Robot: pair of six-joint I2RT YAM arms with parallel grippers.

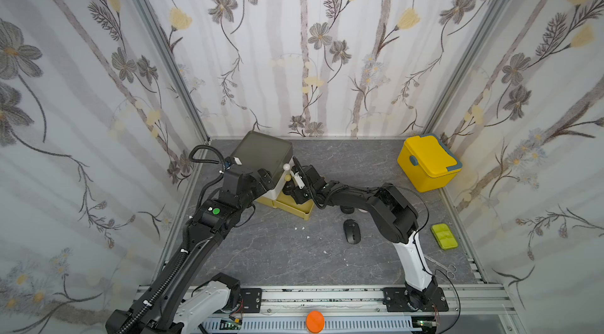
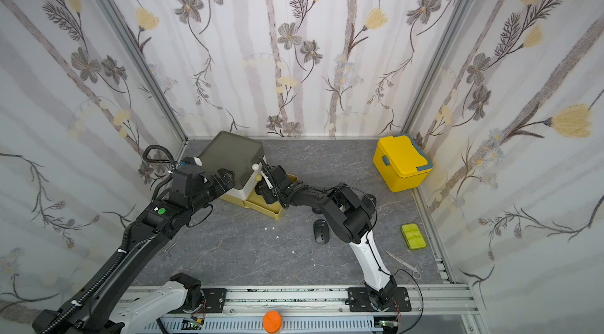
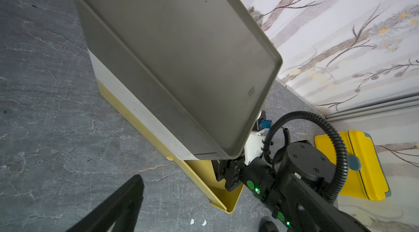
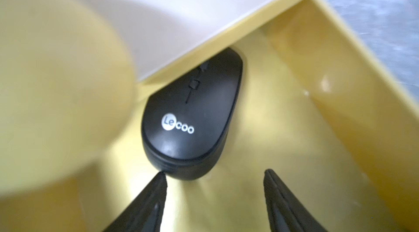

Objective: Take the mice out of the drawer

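Observation:
A black mouse [image 4: 192,114] lies on the floor of the yellow drawer [image 4: 279,144], its front end partly under the edge of the white cabinet [image 4: 165,18]. My right gripper is open just short of the mouse's rounded back, offset to one side, with nothing between its fingers. Outside, on the grey table, another black mouse [image 1: 352,231] lies in front of the right arm. My left gripper [image 1: 264,180] hangs over the near side of the cabinet, and its blurred fingers [image 3: 117,205] stand wide apart and empty in the left wrist view.
A large yellow knob [image 4: 56,87] on the drawer front looms close beside the mouse. Further right stand a yellow box [image 1: 429,162] and a small green case [image 1: 444,236], with scissors [image 2: 405,263] near the front edge. Bare table lies in front of the drawer.

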